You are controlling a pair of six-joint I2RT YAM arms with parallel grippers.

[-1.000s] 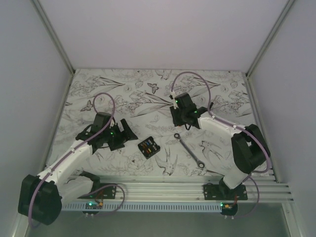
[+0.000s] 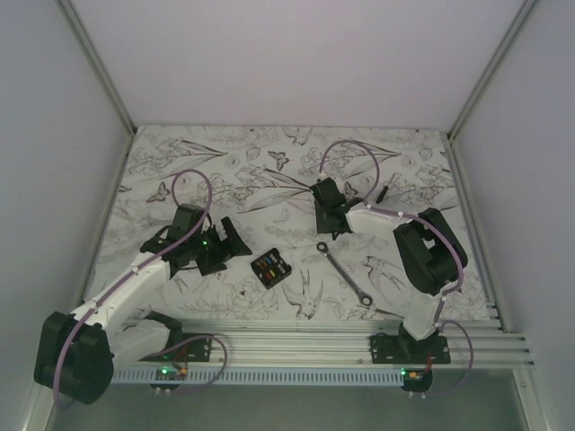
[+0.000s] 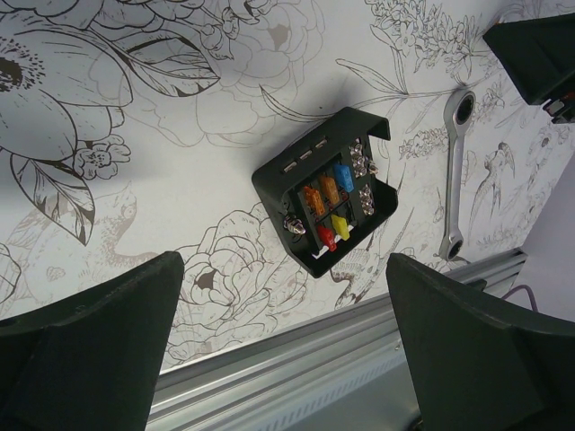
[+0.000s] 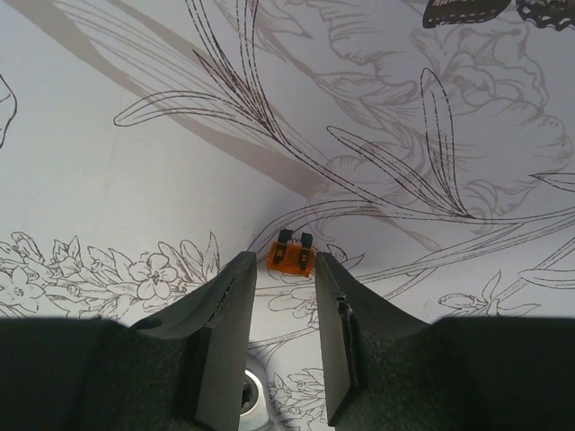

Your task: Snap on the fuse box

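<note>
A black fuse box (image 2: 270,267) lies near the front middle, its coloured fuses and clips showing inside in the left wrist view (image 3: 269,180). My left gripper (image 2: 232,242) hangs open left of it, nothing between the fingers. My right gripper is over the table's upper middle, fingertips close together at a small orange piece (image 4: 290,259) with two dark prongs on top; whether it is held between them is hard to tell.
A long double-ended wrench (image 2: 344,274) lies right of the fuse box. A dark slim object (image 2: 382,194) lies behind the right arm. The back and left of the patterned table are mostly clear.
Over the last second my right arm has shifted, its elbow pulling toward the left and the gripper settling lower over the orange piece. The left arm and fuse box are essentially unchanged.
</note>
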